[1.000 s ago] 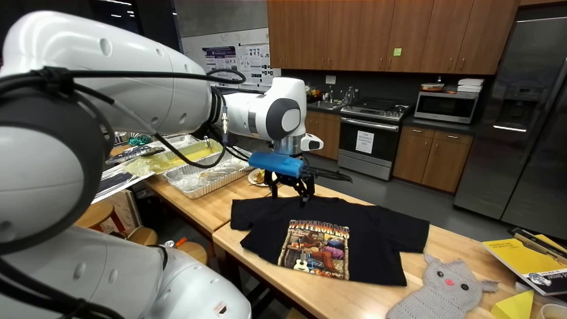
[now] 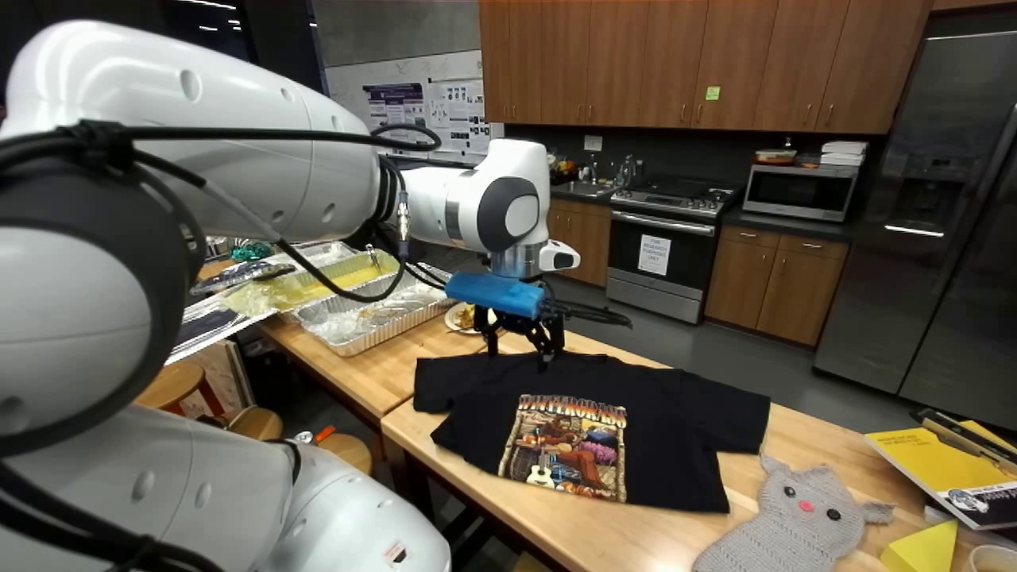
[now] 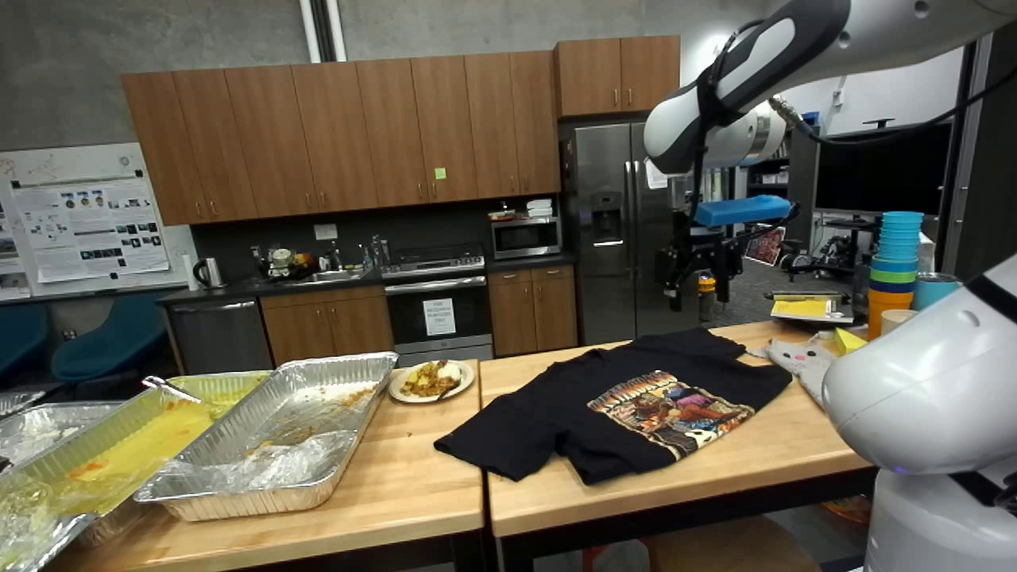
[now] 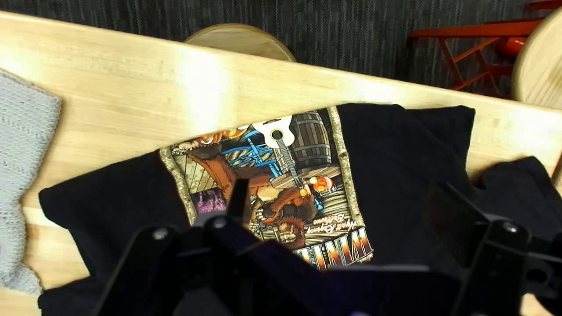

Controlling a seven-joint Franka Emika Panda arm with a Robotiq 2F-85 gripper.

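Spread on the wooden table is a black T-shirt [image 2: 667,410] with a colourful printed picture; its lower part looks folded under, since the print reaches the edge nearest the table's front. My gripper [image 2: 517,362] hangs above the shirt, pointing down, clear of the cloth in exterior view 2. Its two dark fingers stand wide apart, with nothing held between them. Seen from the wrist, the gripper is over the print [image 4: 263,179], and its body hides part of the shirt.
A grey knitted toy [image 2: 806,519] lies beside the shirt, near a yellow book [image 2: 920,457]. Foil trays [image 3: 276,448] and a plate of food [image 3: 431,381] occupy the adjoining table. Stacked cups [image 3: 896,262] stand at the far end. A bare strip of tabletop runs along the front edge.
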